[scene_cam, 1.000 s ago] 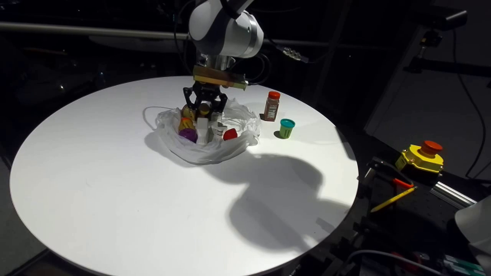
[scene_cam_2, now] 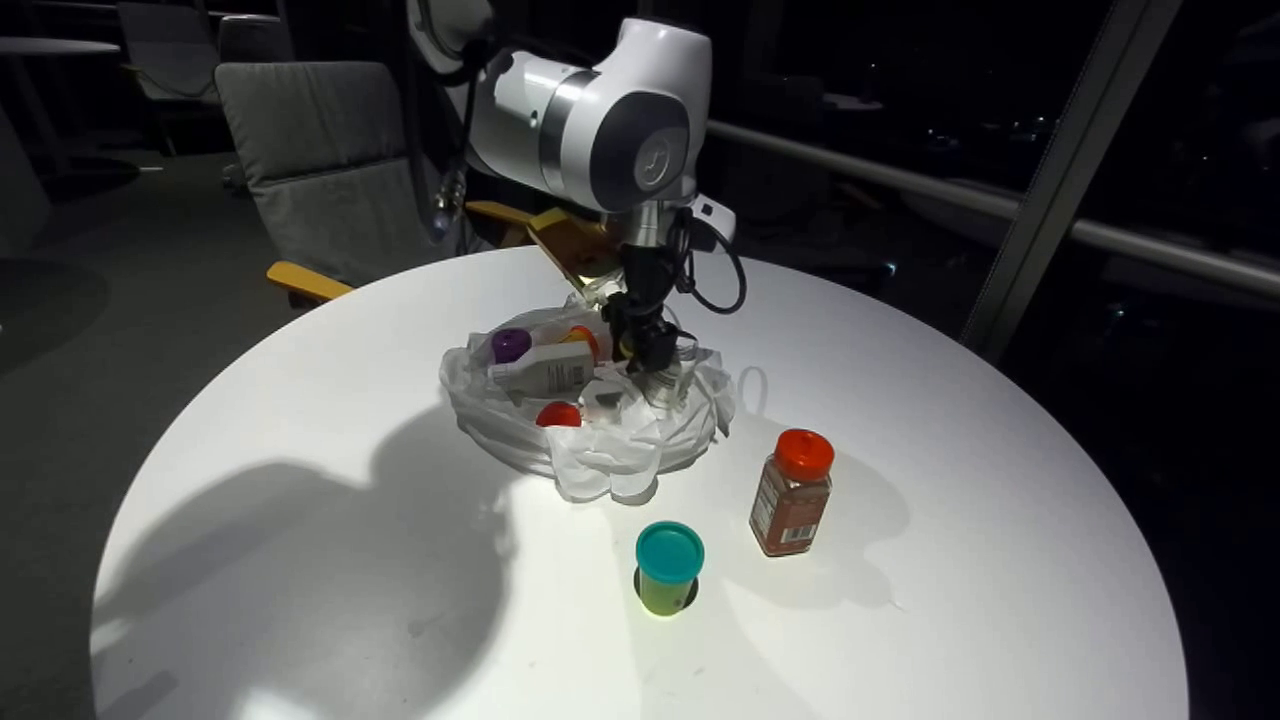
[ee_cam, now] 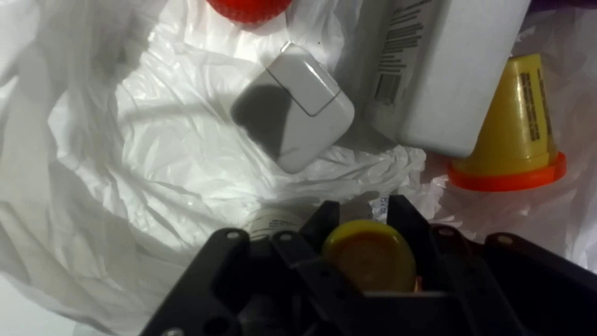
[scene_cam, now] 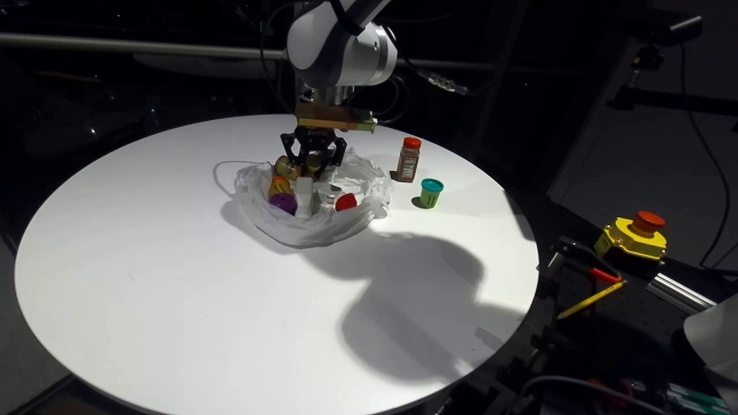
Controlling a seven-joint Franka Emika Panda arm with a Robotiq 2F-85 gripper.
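My gripper points down into a white plastic bag (scene_cam: 297, 235) lying open on the round table. In the wrist view it is shut on a round, yellow-rimmed container (ee_cam: 369, 255), whose lower part is hidden by the fingers. Ahead of it lie a pale square box (ee_cam: 299, 106) and a white bottle (ee_cam: 459, 73). A yellow tub with an orange lid (ee_cam: 506, 126) is to the right. Also in the bag are a red object (scene_cam: 346, 202) and a purple one (scene_cam: 283, 202).
Outside the bag stand a red-capped spice jar (scene_cam_2: 792, 492) and a small green tub with a teal lid (scene_cam_2: 668, 570), both upright. The front and left of the white table (scene_cam: 173, 311) are clear. A chair (scene_cam_2: 318, 168) stands behind the table.
My gripper has shifted slightly to the right in exterior view 1, the yellow-rimmed container moving with it. The bag and the two items outside it stand as before.
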